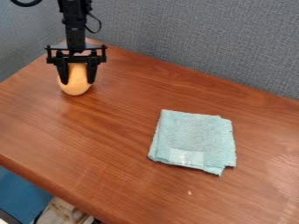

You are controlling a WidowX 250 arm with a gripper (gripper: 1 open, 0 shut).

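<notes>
At the back left of the wooden table, my black gripper [76, 72] reaches down from above over an orange, rounded object [75, 86], one finger on each side of it. The object appears to rest on the tabletop. Whether the fingers are closed tight on it I cannot tell. A folded pale teal cloth [193, 137] lies flat on the right half of the table.
The wooden tabletop [128, 157] is clear between the object and the cloth. Grey padded walls [198, 35] stand along the back and left. The table's front edge runs across the lower left, with blue and beige items below it.
</notes>
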